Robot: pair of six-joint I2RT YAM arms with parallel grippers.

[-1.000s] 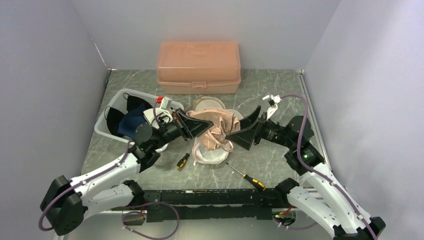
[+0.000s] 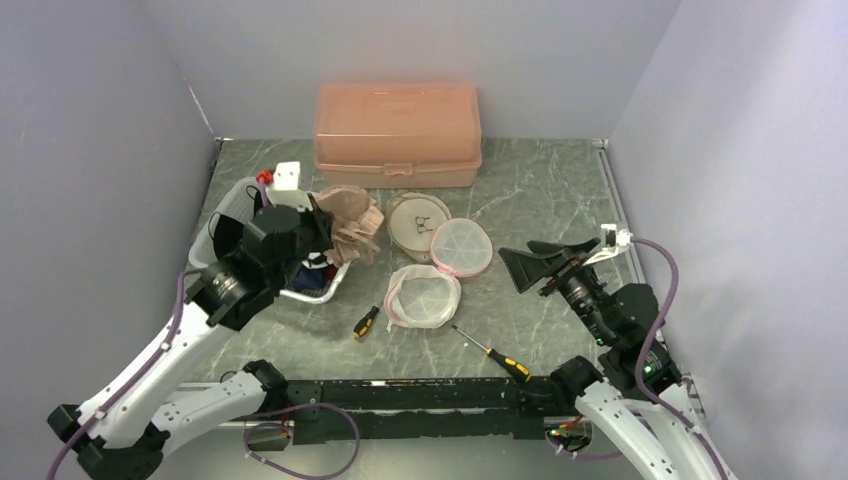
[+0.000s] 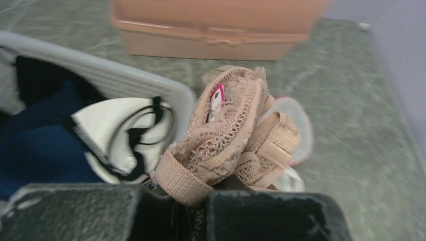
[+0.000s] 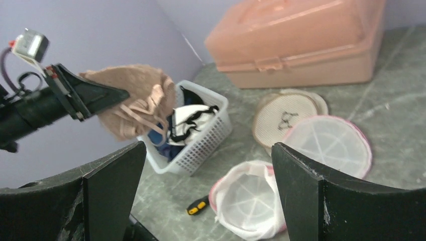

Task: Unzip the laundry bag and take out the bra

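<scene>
The beige bra [image 2: 350,222] hangs in the air by the basket's right side, with my left gripper [image 2: 322,226] shut on it. In the left wrist view its lace and band [image 3: 216,145] bunch up above the fingertips. On the table lies the mesh laundry bag [image 2: 424,298], its white round body open at the top. Its pink-rimmed mesh lid [image 2: 462,248] is folded back towards the far right. Over on the right, my right gripper [image 2: 522,268] stands open and empty, its black fingers [image 4: 113,175] wide apart.
A white basket [image 2: 204,250] at the left holds dark and white bras. A round beige piece with a glasses print [image 2: 418,226] lies behind the bag. Two screwdrivers [image 2: 367,322] lie in front. A peach box [image 2: 398,135] stands at the back.
From above the laundry bag, my left gripper has carried the bra left to the basket side, uncovering the bag. The right gripper has drawn back to the right, away from the bra.
</scene>
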